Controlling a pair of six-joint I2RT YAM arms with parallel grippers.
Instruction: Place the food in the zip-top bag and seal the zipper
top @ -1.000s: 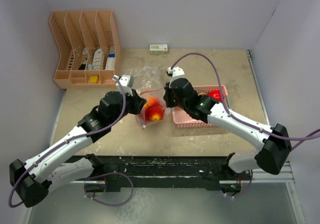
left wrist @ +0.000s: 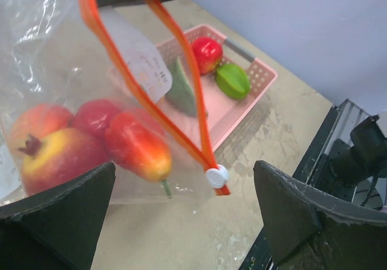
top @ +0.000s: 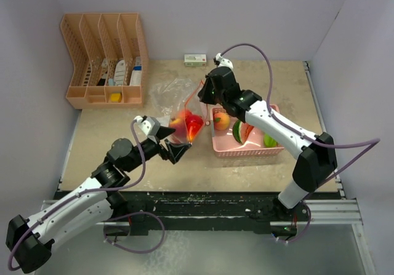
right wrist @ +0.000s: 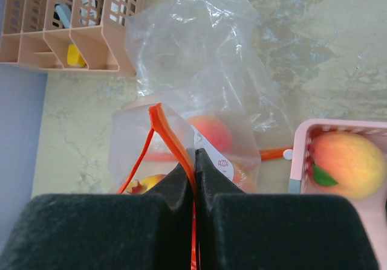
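Note:
The clear zip bag (top: pixel 172 96) lies in mid-table with its orange zipper (left wrist: pixel 130 80) raised and tilted. Inside show a red-yellow pomegranate (left wrist: pixel 57 161), a red-orange pepper-like piece (left wrist: pixel 139 144) and other round red fruit (left wrist: pixel 97 118). A white slider (left wrist: pixel 217 176) sits at the zipper's lower end. My left gripper is open, its fingers apart on either side of that end, not closed on it. Up at the zipper's other end, my right gripper is shut on the orange-edged bag mouth.
Right of the bag stands a pink basket (top: pixel 246 154) with a peach (top: pixel 221 120), a watermelon slice (top: pixel 241 131), a green fruit (top: pixel 269 141) and a red fruit (left wrist: pixel 207 54). A compartmented organizer (top: pixel 136 41) and a small box (top: pixel 195 59) are at the back. The front table is clear.
My left gripper has moved and is now by the zipper's lower end. My right gripper shifted toward the back, and the bag mouth tilted with it.

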